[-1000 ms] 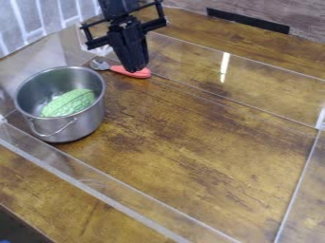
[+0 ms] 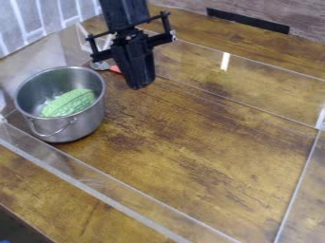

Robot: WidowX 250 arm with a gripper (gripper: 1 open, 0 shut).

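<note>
My gripper (image 2: 137,72) is in the upper middle of the camera view, shut as far as shows, with nothing visible between its fingers. A metal pot (image 2: 83,119) stands on the left with a green, leafy-looking oblong item (image 2: 68,101) inside. The gripper hangs above and to the right of the pot. Behind the gripper, a small red and silver utensil (image 2: 103,65) lies on the table, mostly hidden by it.
The wooden table (image 2: 216,152) is clear in the middle and right. Clear panel edges run along the front and right. A white slatted structure (image 2: 32,19) stands at the back left.
My gripper has come down and forward, slightly toward the viewer, and now covers more of the red utensil. The pot and its contents look unchanged.
</note>
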